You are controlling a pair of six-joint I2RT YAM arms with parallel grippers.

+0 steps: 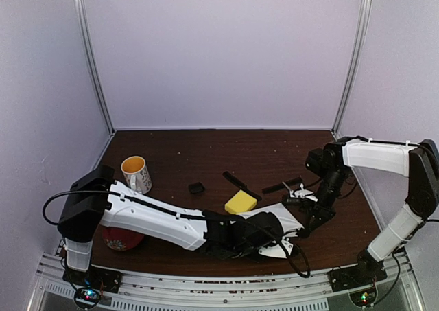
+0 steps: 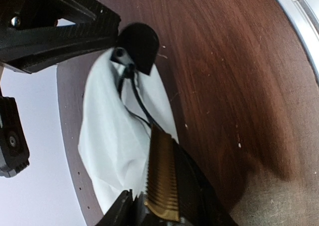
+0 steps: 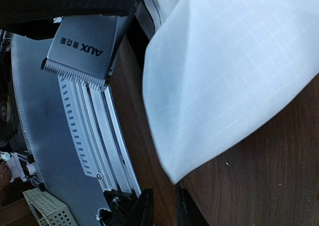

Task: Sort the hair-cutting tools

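Note:
Silver hair clippers marked AUX, their toothed head (image 2: pixel 162 178) low in the left wrist view, are held by my left gripper (image 1: pixel 300 250). That gripper is at the front right of the table. A white cloth bag (image 3: pixel 224 71) with a dark cord (image 2: pixel 142 104) hangs beside the clippers. My right gripper has its fingers apart just below the bag's lower corner; nothing clear shows between them. Behind stand a long black tool (image 1: pixel 241 185) and a dark comb-like tool (image 1: pixel 274 187), partly hidden by the right arm.
A yellow block (image 1: pixel 240 201) lies behind the left forearm, with a small black object (image 1: pixel 196 187) left of it. A patterned mug (image 1: pixel 136 175) stands at the left; a red bowl (image 1: pixel 122 239) is partly under the left arm. The back of the table is clear.

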